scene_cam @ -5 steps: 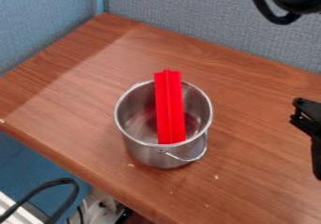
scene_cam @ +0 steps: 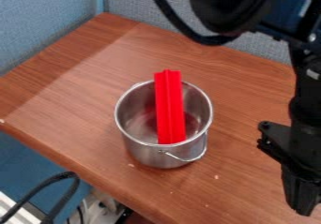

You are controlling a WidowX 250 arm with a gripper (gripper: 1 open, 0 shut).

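A steel pot (scene_cam: 141, 143) with a wire handle stands on the wooden table (scene_cam: 75, 87), near the centre of the view. A long red bar (scene_cam: 170, 106) stands in it, leaning toward the back and rising above the rim. My black gripper (scene_cam: 298, 198) is at the right edge of the view, shut, apart from the pot, with nothing seen between its fingers.
Padded blue-grey walls (scene_cam: 38, 26) border the table at the left and back. Black cables (scene_cam: 51, 181) and white hardware lie beyond the table's front-left edge. The table around the pot is clear.
My arm and gripper have moved leftward and down, further into view from the right. The pot and red bar have stayed where they were.
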